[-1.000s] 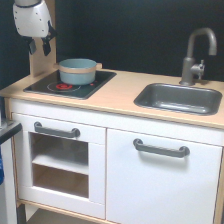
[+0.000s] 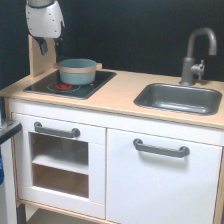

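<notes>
My gripper (image 2: 49, 45) hangs at the upper left, below the white end of the arm and above the back left of the toy kitchen's counter. Its dark fingers (image 2: 43, 46) are small against the dark wall, so whether they stand open or shut is unclear. A blue-grey pot (image 2: 77, 74) with a tan rim sits on the black hob (image 2: 101, 79), lower and to the right of the gripper, apart from it. Red burner markings (image 2: 63, 87) show in front of the pot.
A grey sink (image 2: 180, 98) with a tall faucet (image 2: 190, 66) fills the counter's right side. Bare wooden counter (image 2: 122, 88) lies between hob and sink. Below are a windowed oven door (image 2: 40, 142) and a white cabinet door (image 2: 160, 180), both with grey handles.
The arm and gripper have shifted right, closer to the pot. The pot, faucet and doors look unmoved.
</notes>
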